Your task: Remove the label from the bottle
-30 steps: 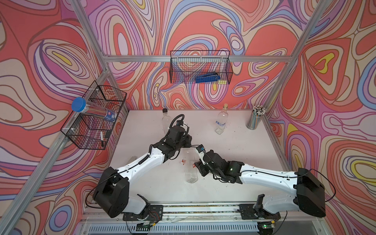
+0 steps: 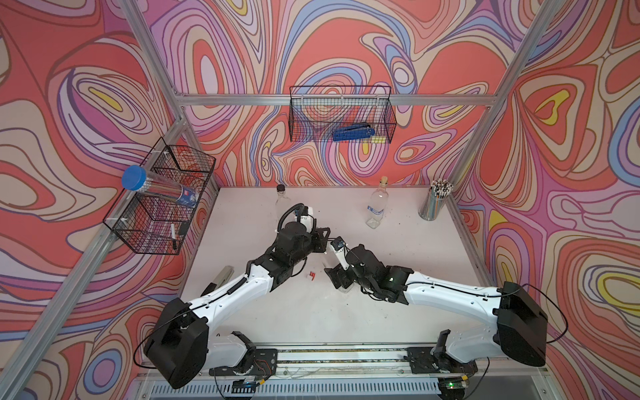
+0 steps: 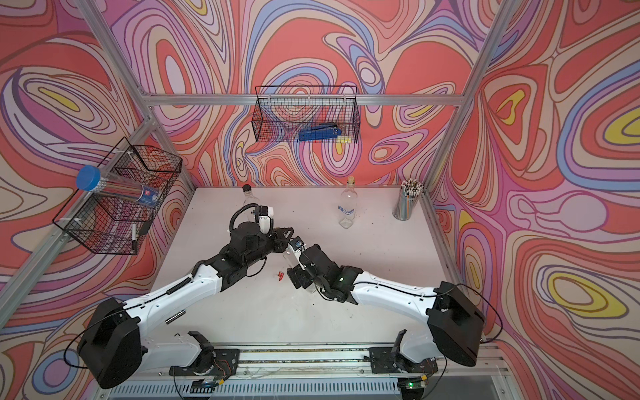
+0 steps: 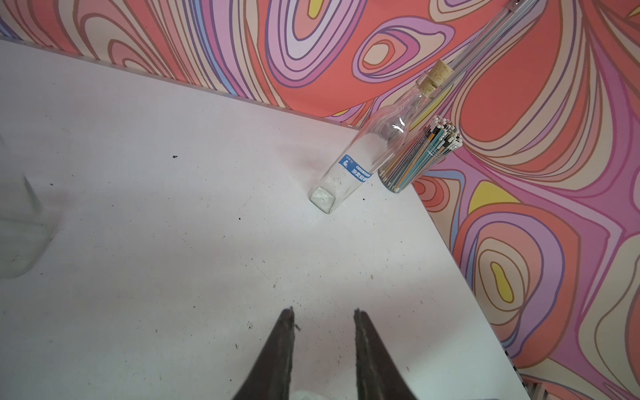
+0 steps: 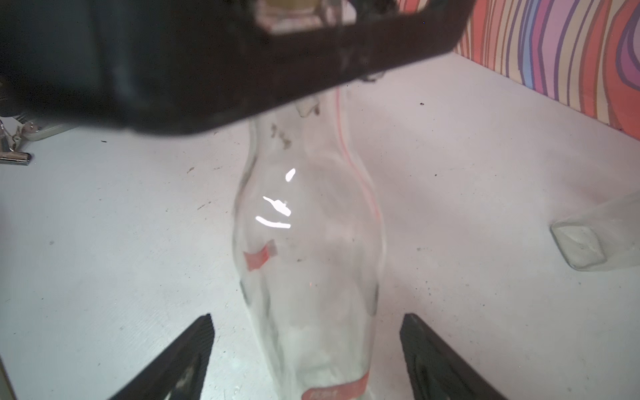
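Note:
A clear glass bottle (image 5: pixel 310 266) hangs tilted between my arms, its base (image 2: pixel 344 288) peeking out below the right gripper in the top left view. My left gripper (image 2: pixel 325 239) is shut on its upper end; the black hardware of that gripper fills the top of the right wrist view. A red label strip (image 5: pixel 338 389) shows low on the glass. My right gripper is open, with one finger (image 5: pixel 193 350) on either side of the bottle and visible gaps between. A red scrap (image 2: pixel 312 274), seen through the glass in the right wrist view, appears to lie on the table.
At the back stand a corked bottle with a blue label (image 2: pixel 375 208), a black-capped bottle (image 2: pixel 282 198) and a cup of thin sticks (image 2: pixel 434 200). Wire baskets hang left (image 2: pixel 160 200) and behind. The table's right side is clear.
The bottle's lower end has swung right and back, and its tilt has grown. My right gripper has shifted slightly with it, from beside the glass to around it. The left gripper has turned slightly.

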